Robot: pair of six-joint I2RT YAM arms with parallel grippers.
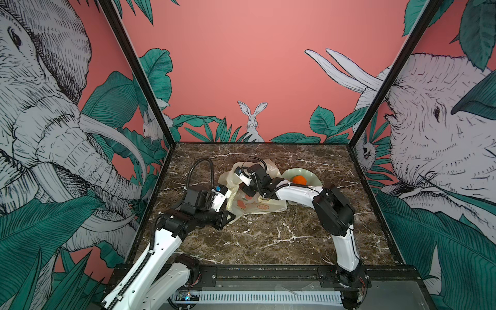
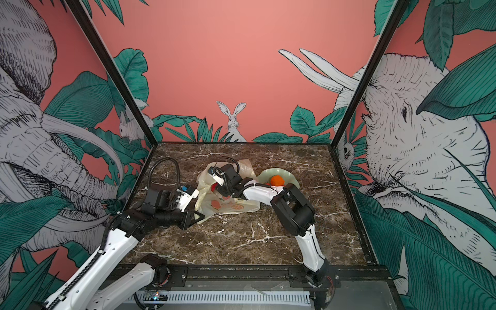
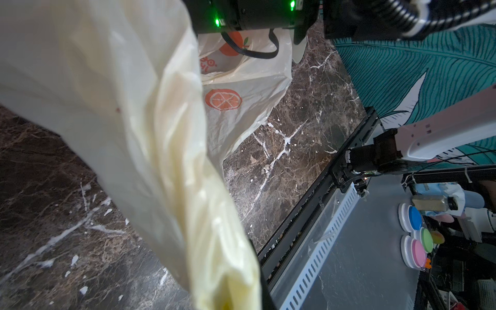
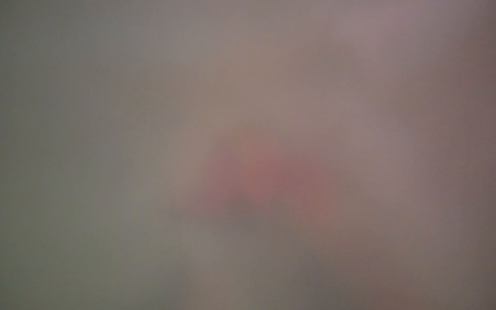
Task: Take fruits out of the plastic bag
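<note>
The cream plastic bag (image 1: 258, 205) with orange prints lies on the marble counter, its mouth raised at the left. My left gripper (image 1: 225, 216) is shut on the bag's crumpled edge, which fills much of the left wrist view. My right gripper (image 1: 245, 184) is down inside the bag's opening; its fingers are hard to make out. The right wrist view is a blur with a reddish patch. A bit of red fruit (image 2: 219, 188) shows beneath that gripper. An orange (image 2: 277, 180) sits in a pale green bowl (image 2: 287, 174) right of the bag.
The front and far left of the counter are bare. The right arm stretches across the right side, partly in front of the bowl. A dark frame edge runs along the front.
</note>
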